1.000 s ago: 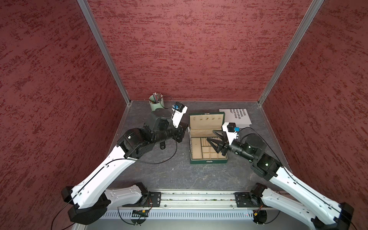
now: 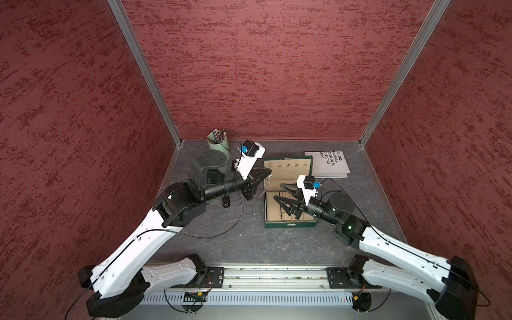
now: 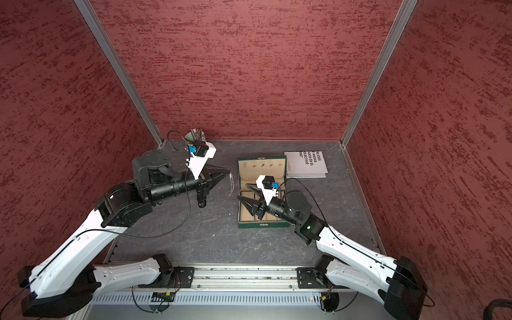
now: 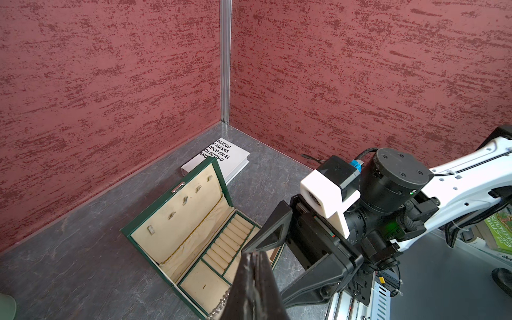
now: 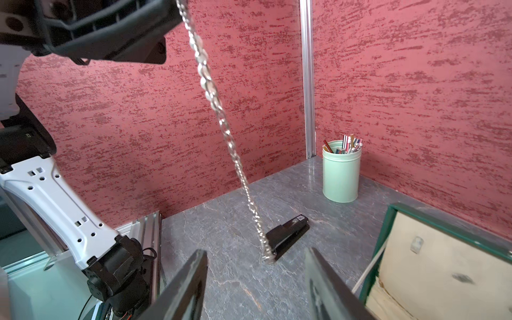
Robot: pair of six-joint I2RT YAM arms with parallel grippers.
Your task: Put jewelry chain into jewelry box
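Observation:
A silver jewelry chain (image 5: 228, 139) hangs down from my left gripper (image 3: 229, 171), whose fingers are shut on its upper end. In the left wrist view a bit of chain (image 4: 219, 305) shows beside the fingertips. The green jewelry box (image 2: 290, 224) stands with its lid up, its beige compartments facing upward. My right gripper (image 2: 278, 192) is over the box, fingers spread, with nothing between them. In the right wrist view the chain's lower end dangles freely beyond the open right fingers (image 5: 193, 285).
A black stapler (image 5: 288, 235) lies left of the box on the grey table. Behind it stands a mint cup (image 5: 341, 178) of pens. A white book (image 2: 327, 164) lies at the back right. The table in front of the box is clear.
My right gripper has moved left over the box toward the chain. My left gripper has shifted slightly right, and the chain is swinging.

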